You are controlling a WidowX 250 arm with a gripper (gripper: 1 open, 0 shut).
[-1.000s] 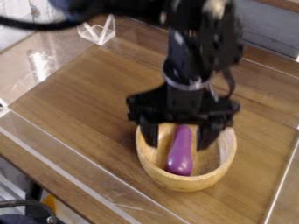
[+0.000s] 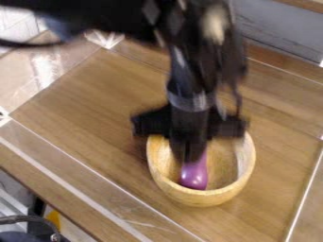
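Note:
A purple eggplant-like object point(image 2: 195, 173) lies inside a round wooden bowl point(image 2: 201, 195). Over the bowl's back half is my black gripper point(image 2: 190, 144), blurred, its lower end just above the purple object and partly hiding it. I cannot make out its fingertips or whether anything is between them.
The bowl stands on a wooden board point(image 2: 89, 113) with bare room to the left and right. A grey wall point(image 2: 284, 43) runs along the back, and clutter with cables sits beyond the front left edge.
The gripper has moved slightly down and left and looks narrower and more blurred. The purple object remains in the bowl, with less of it visible than a second ago.

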